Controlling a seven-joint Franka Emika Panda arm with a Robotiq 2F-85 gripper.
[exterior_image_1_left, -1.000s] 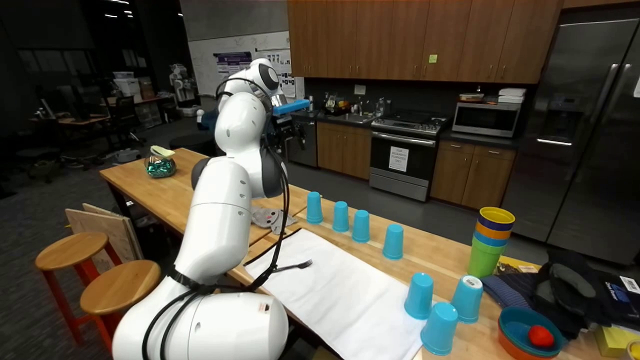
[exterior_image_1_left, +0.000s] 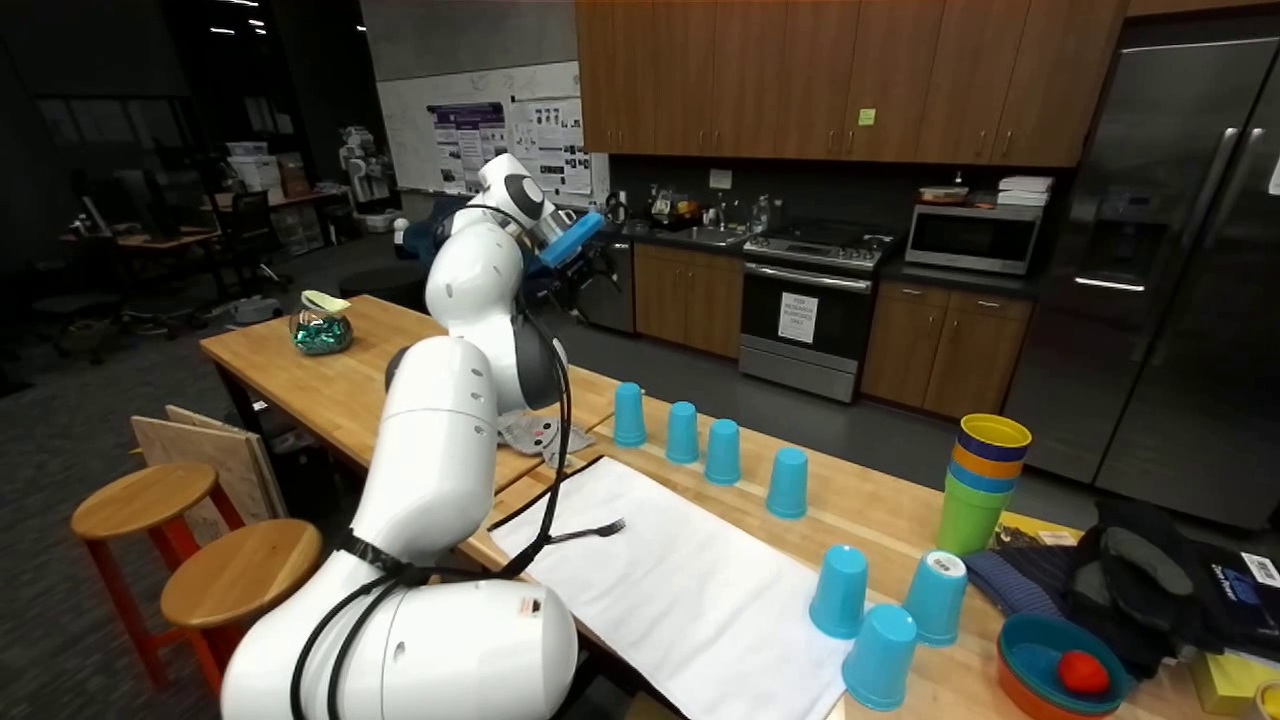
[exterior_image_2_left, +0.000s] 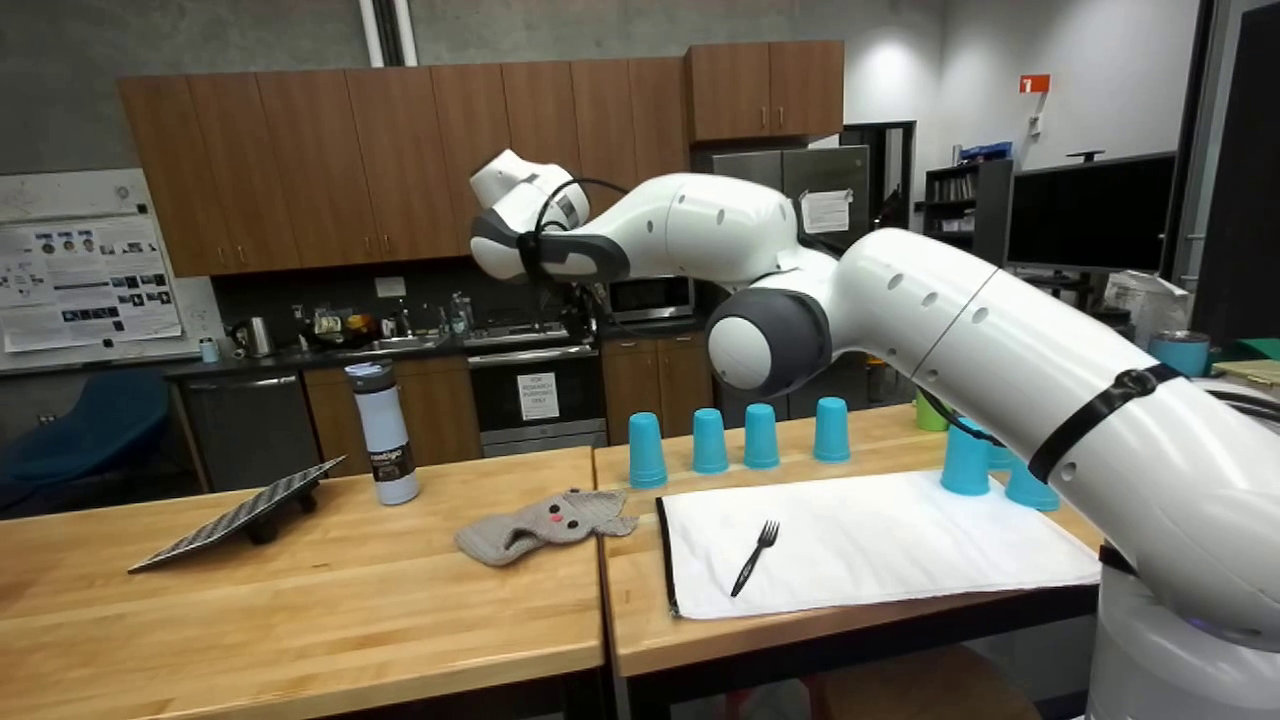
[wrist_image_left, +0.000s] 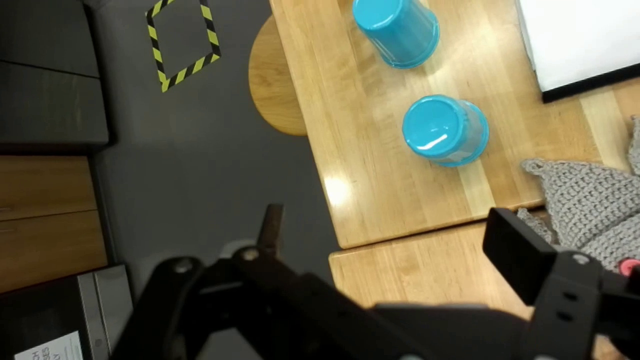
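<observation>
High above the counter's far edge, my gripper is open, its fingers wide apart with nothing between them. Below it in the wrist view stand a blue cup (wrist_image_left: 441, 129) and a second blue cup (wrist_image_left: 396, 27), both upside down. Exterior view 1 shows several such cups in a row along the back edge, starting with an end cup (exterior_image_1_left: 629, 415). Three more cups, one of them a front cup (exterior_image_1_left: 879, 658), cluster at the white cloth's right end. A dark fork (exterior_image_2_left: 756, 558) lies on the white cloth (exterior_image_2_left: 864, 540).
A grey knitted toy (exterior_image_2_left: 546, 524) lies near the seam between the tables. Left of it stand a bottle (exterior_image_2_left: 384, 434) and a slanted dark panel (exterior_image_2_left: 240, 516). A stack of coloured cups (exterior_image_1_left: 981, 486) and a bowl (exterior_image_1_left: 1044, 660) with a red ball occupy the right end.
The wrist has tipped over and shifted slightly left and down in exterior view 1, swinging the gripper outward toward the kitchen side. Cups, cloth and fork lie as before.
</observation>
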